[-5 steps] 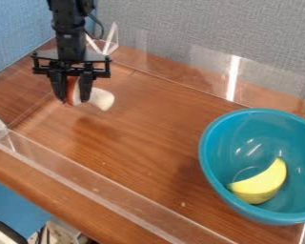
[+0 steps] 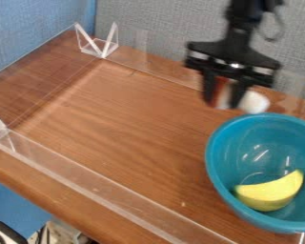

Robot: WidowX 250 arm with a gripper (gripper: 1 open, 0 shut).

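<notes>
My gripper [image 2: 227,78] is at the upper right of the camera view, blurred, above the back rim of a teal bowl [image 2: 221,162]. An object [image 2: 251,101] with a white end and a reddish part hangs at the fingers, apparently held, though blur hides the exact grip. Inside the bowl lies a yellow banana [image 2: 270,193].
The wooden table [image 2: 117,124] is clear at the left and centre. Clear plastic brackets [image 2: 96,40] stand at the back left and left edge. Transparent strips run along the front and back edges, with padded walls behind.
My gripper has swept from the back left to the right, toward the bowl, carrying the white and reddish object with it. The bowl and banana have shifted slightly toward the front right.
</notes>
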